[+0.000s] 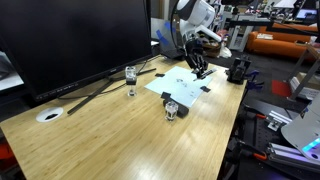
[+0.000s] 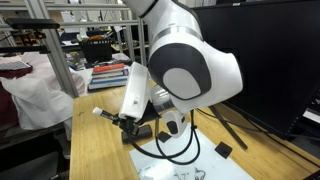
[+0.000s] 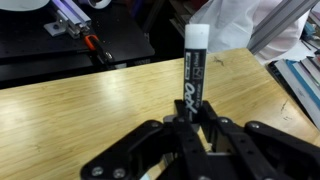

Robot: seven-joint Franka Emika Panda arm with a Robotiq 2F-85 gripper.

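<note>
A marker [image 3: 193, 75] with a white end and a dark, lettered barrel points up from between the black fingers of my gripper, which is shut on it. In exterior view 1 the gripper [image 1: 200, 73] hangs over the right part of a white sheet [image 1: 172, 82]. The sheet [image 2: 217, 164] carries some dark marks. In exterior view 2 the marker [image 2: 102, 113] juts sideways to the left from the gripper, above bare wood. The marker's lower part is hidden by the fingers.
Two clear cups [image 1: 171, 112] stand left of the sheet, near a dark block [image 1: 177, 104]. A black holder [image 1: 237, 71] is at the table's right end. Books [image 2: 108, 76] lie stacked beyond the arm. The table's left half is mostly free.
</note>
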